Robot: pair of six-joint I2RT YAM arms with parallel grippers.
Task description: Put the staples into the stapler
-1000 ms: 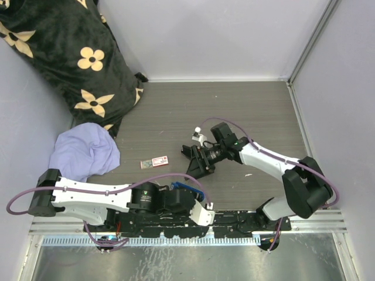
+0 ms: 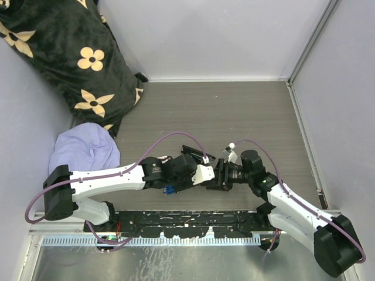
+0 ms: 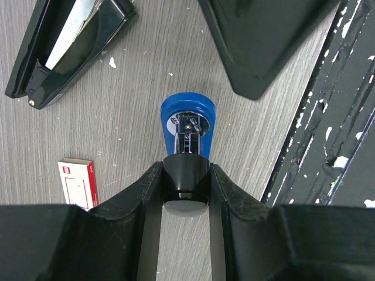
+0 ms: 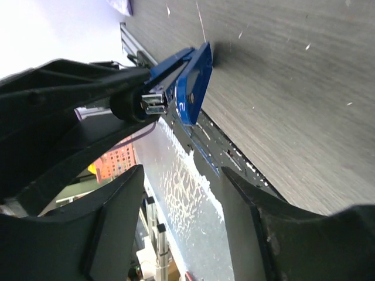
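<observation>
A black stapler (image 2: 198, 154) lies opened on the table, its metal inside showing in the left wrist view (image 3: 70, 41). The small white and red staple box (image 3: 78, 183) sits apart from it; the left arm mostly covers this box in the top view. My left gripper is shut on a blue tool (image 3: 188, 104) with a metal middle and a black end, held over bare table. Nothing shows between the spread fingers of my right gripper. The blue tool (image 4: 193, 88) and left gripper appear ahead of them.
A dark form, apparently part of the right gripper, is close by in the left wrist view. A lilac cloth (image 2: 85, 152) and a dark patterned fabric (image 2: 70, 58) occupy the left side. The back of the table (image 2: 217, 111) is clear. Its front edge lies close to both arms.
My left arm has moved back from the front edge with the blue tool, now covering most of the staple box. The right gripper has shifted rightward and slightly forward, exposing more of the stapler.
</observation>
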